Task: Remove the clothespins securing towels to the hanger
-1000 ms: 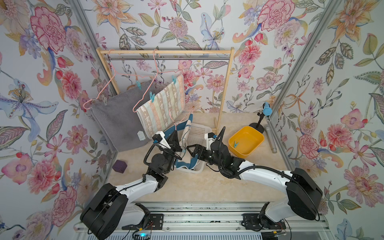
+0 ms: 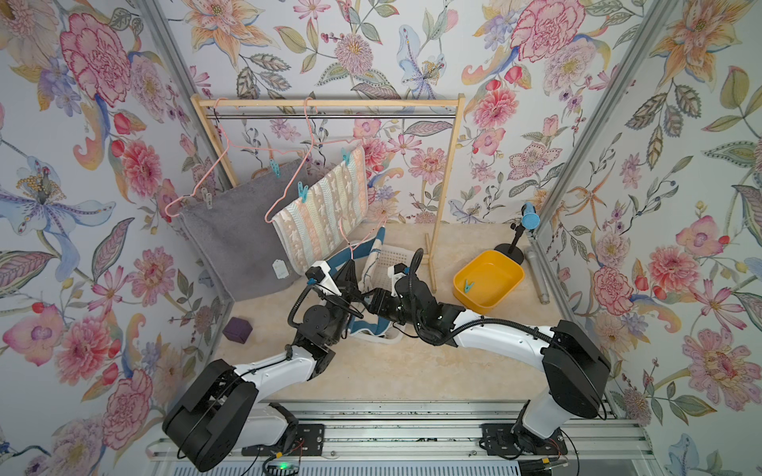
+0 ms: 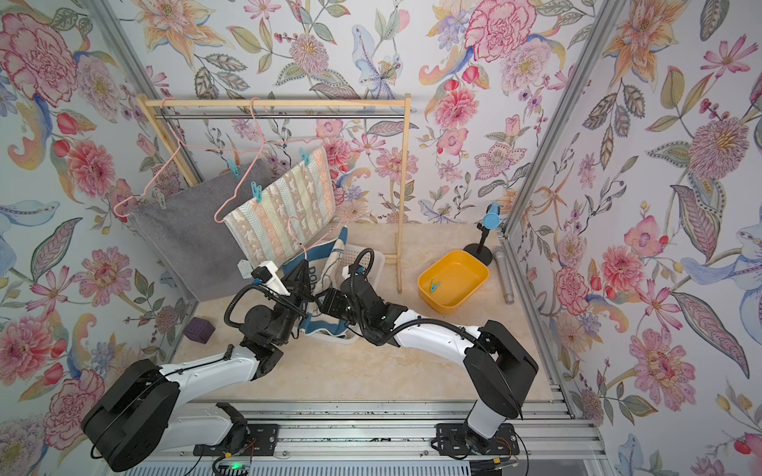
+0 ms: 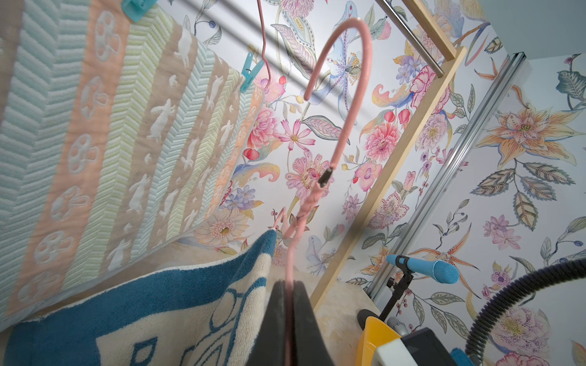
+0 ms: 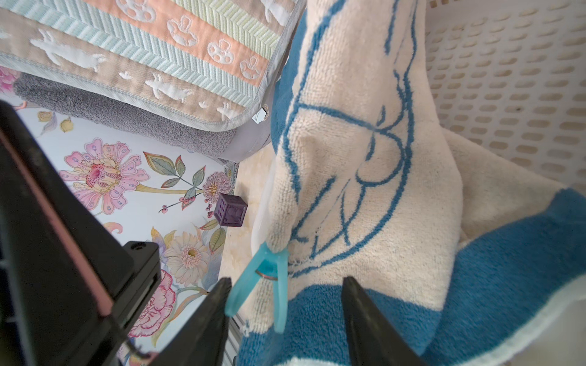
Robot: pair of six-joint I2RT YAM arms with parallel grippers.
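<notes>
My left gripper is shut on a pink hanger, whose hook rises upright in the left wrist view. A blue and cream towel drapes over a white basket. A blue clothespin is clipped to this towel, between the fingers of my right gripper, which stands open beside my left one. A striped towel with blue clothespins hangs on the rack behind, next to a grey towel.
The white basket sits below both grippers. A yellow bin holding a clothespin stands at right, near a blue device on a stand. A purple cube lies at left; the front table is clear.
My right gripper and arm have moved left and slightly up, closer to my left gripper and the clipped towel. The left arm has barely moved.
</notes>
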